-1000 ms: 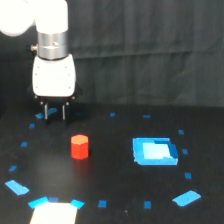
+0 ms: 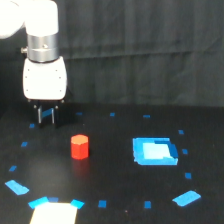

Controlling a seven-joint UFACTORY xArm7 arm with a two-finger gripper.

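A red hexagonal block (image 2: 80, 147) rests on the black table left of the middle. To its right lies a small blue square tray (image 2: 155, 151) with a white inside. My gripper (image 2: 46, 117) points down at the back left, farther back than the red block and to its left. Its two dark fingers stand apart, and I see no object held between them. A blue mark on the table shows behind the fingers.
Small blue squares dot the black table. Flat light-blue pieces lie at the left edge (image 2: 16, 187) and the lower right (image 2: 186, 198). A pale, bright object (image 2: 54, 214) is at the bottom edge. A dark curtain hangs behind. The table's middle is mostly clear.
My gripper has moved left and slightly lower in the view. The red block and the blue tray have stayed where they were.
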